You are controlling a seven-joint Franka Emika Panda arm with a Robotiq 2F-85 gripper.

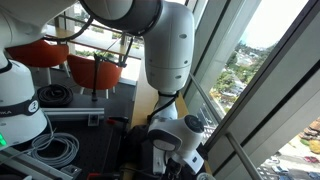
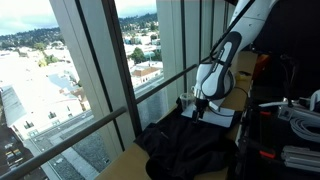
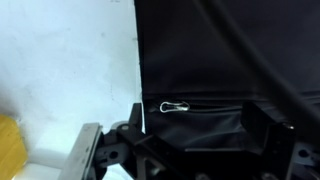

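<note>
Below my gripper lies black cloth (image 3: 215, 55) with a zipper, and its silver zipper pull (image 3: 175, 106) shows between the two spread fingers in the wrist view. The fingers stand open with nothing held. In exterior view 2 the gripper (image 2: 197, 119) is low over the cloth (image 2: 185, 150), at its edge near a white surface (image 2: 220, 116). The fingertips' exact height above the cloth cannot be told. In exterior view 1 the arm itself hides the gripper.
A tall window with a metal rail (image 2: 60, 145) runs alongside the cloth. Coiled grey cable (image 1: 55, 150) lies on the dark table on the arm's other side. Something yellow (image 3: 10, 148) shows at the wrist view's left edge.
</note>
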